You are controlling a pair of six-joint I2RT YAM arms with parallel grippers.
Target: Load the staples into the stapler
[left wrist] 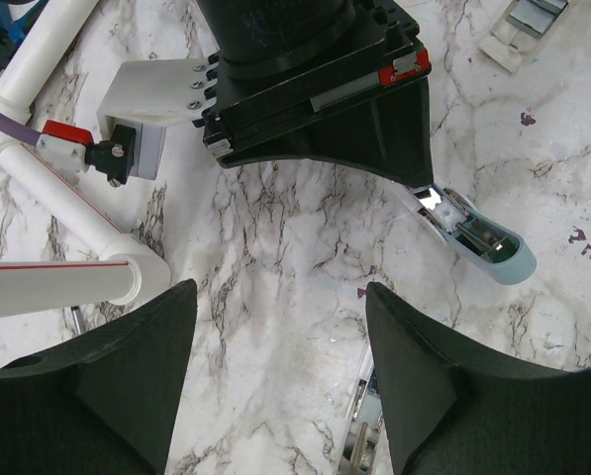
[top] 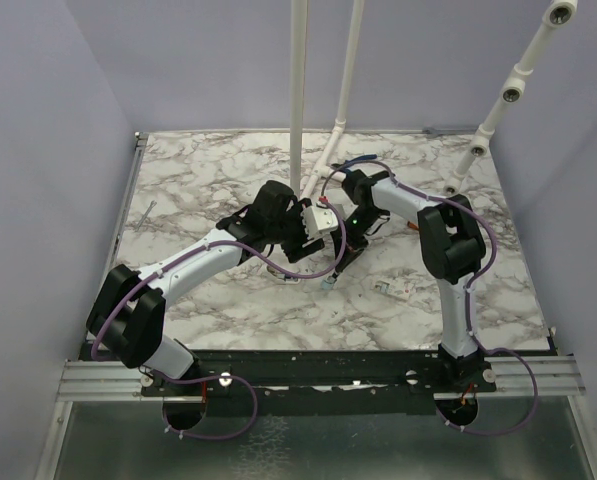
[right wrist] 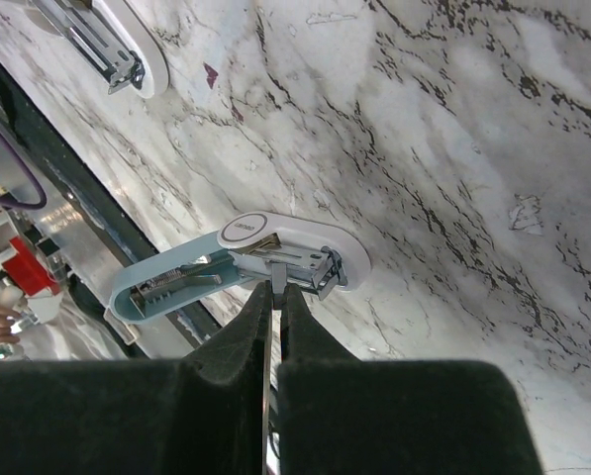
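Note:
An opened stapler with a light blue top and white base (right wrist: 305, 237) lies on the marble table, its metal staple channel exposed. In the left wrist view its blue end (left wrist: 508, 259) points to the lower right. My right gripper is shut, its fingertips down at the stapler's channel. A small grey piece (right wrist: 278, 277) shows at those tips; whether it is held or is part of the stapler, I cannot tell. Away from this stapler, my left gripper stands open over bare marble, nothing between its fingers.
Another stapler (left wrist: 364, 430) lies partly behind the left gripper's finger. A further white and grey one (left wrist: 523, 30) rests to the right, also seen from above (top: 390, 290). White pipes (left wrist: 77, 203) stand at the back. The front left of the table is clear.

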